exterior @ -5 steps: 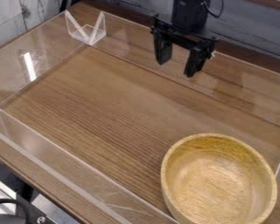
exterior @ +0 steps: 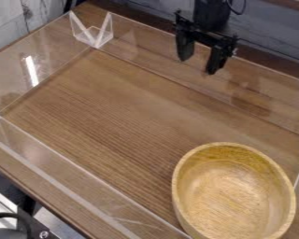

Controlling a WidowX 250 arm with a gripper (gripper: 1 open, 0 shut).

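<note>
My black gripper [exterior: 201,52] is at the top centre-right of the camera view, over the back of the wooden surface, its two dark fingers apart and open, with nothing visible between them. A large round light wooden bowl [exterior: 234,198] lies at the front right, well apart from the gripper.
The wooden tray surface [exterior: 115,112] is bare through the middle. A clear, angular object [exterior: 92,28] stands at the back left. Raised edges run along the back and left, and dark cables show at the lower left corner.
My gripper has moved back, toward the top edge of the view, away from the bowl. The bowl has not moved.
</note>
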